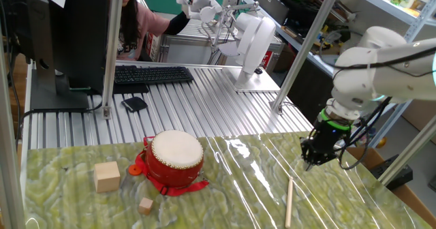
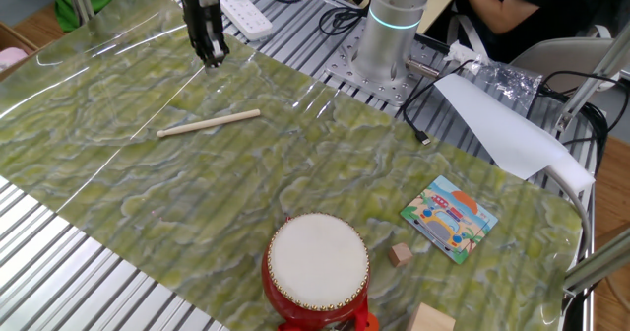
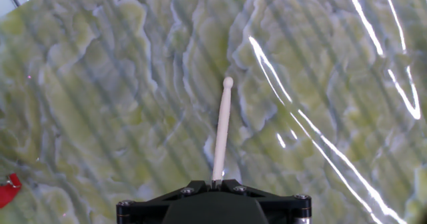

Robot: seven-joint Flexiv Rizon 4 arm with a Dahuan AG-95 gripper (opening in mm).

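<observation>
A pale wooden drumstick [image 1: 289,203] lies flat on the green marbled mat, and exterior view 2 shows the whole drumstick [image 2: 209,123] free of contact. Above the mat, beyond the stick in exterior view 1, hangs my black gripper [image 1: 308,165], pointing down. Exterior view 2 has the gripper [image 2: 213,63] apart from the stick, fingertips close together. In the wrist view the gripper looks shut, with nothing visibly held. The drumstick [image 3: 223,127] runs up from behind the fingers there, its lower part hidden.
A red drum [image 1: 176,162] with a white head stands on the mat. Near it are a larger wooden block [image 1: 107,177], a small wooden cube [image 1: 145,206] and a red disc [image 1: 135,169]. A picture card [image 2: 450,219] lies farther off. Open mat surrounds the stick.
</observation>
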